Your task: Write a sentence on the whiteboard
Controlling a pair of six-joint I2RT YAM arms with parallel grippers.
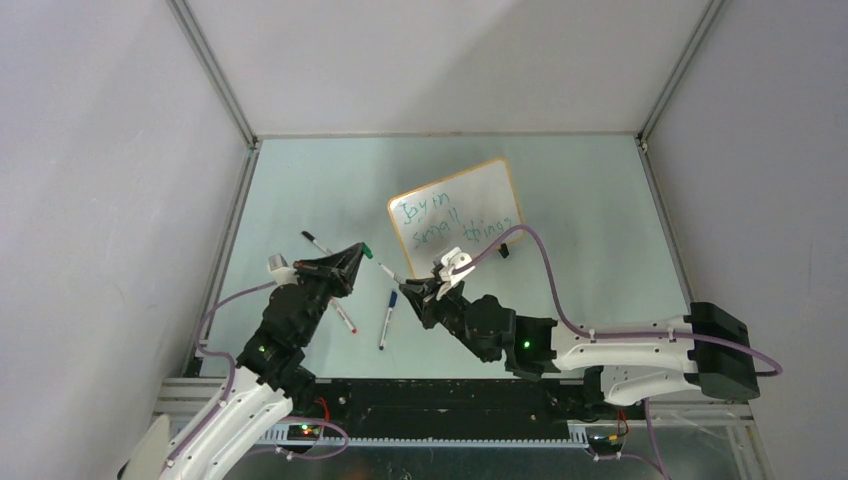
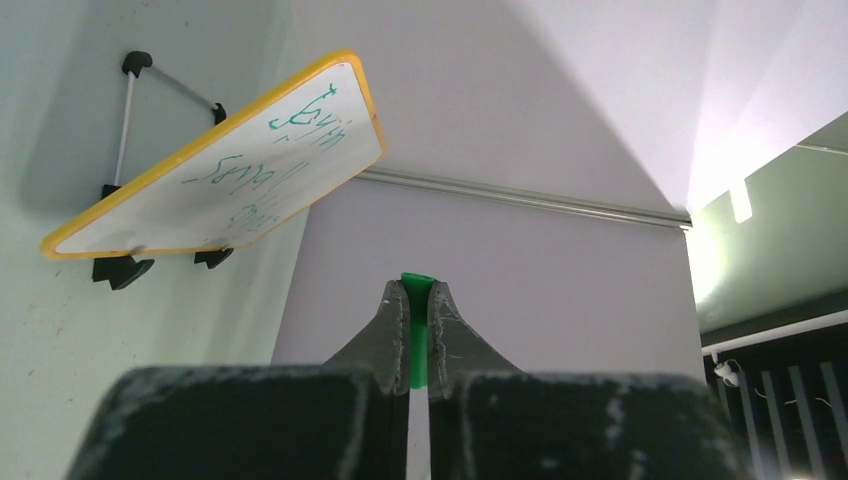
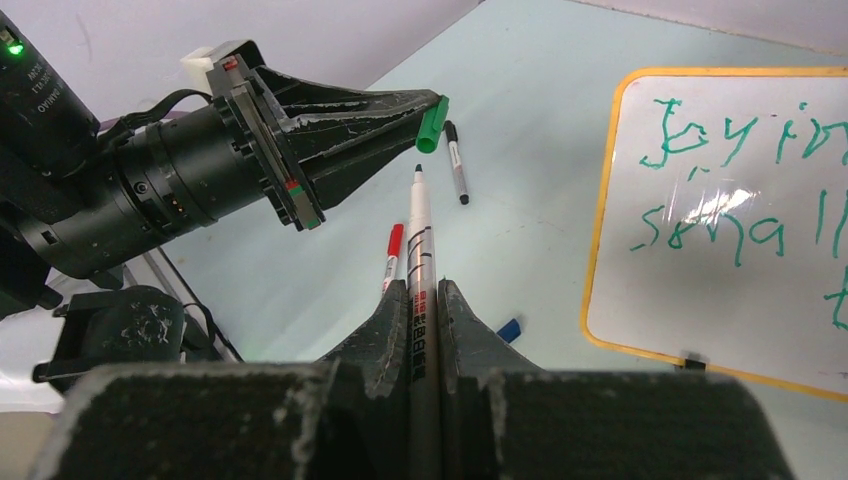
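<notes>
On the table leans the whiteboard (image 1: pixel 482 190), orange-edged, with green handwriting that reads "Joy in small things". My left gripper is shut on a green marker cap (image 2: pixel 419 340), which shows between its fingertips. The same cap (image 3: pixel 432 126) sticks out at the tip of the left fingers in the right wrist view. My right gripper is shut on a white marker (image 3: pixel 421 240), its bare dark tip pointing away from the fingers. That tip is apart from the cap, just below it in the right wrist view.
A black marker (image 3: pixel 457 165), a red marker (image 1: pixel 343 316) and a blue marker (image 1: pixel 387 320) lie on the table (image 1: pixel 300 180) near the arms. The table right of the whiteboard is clear.
</notes>
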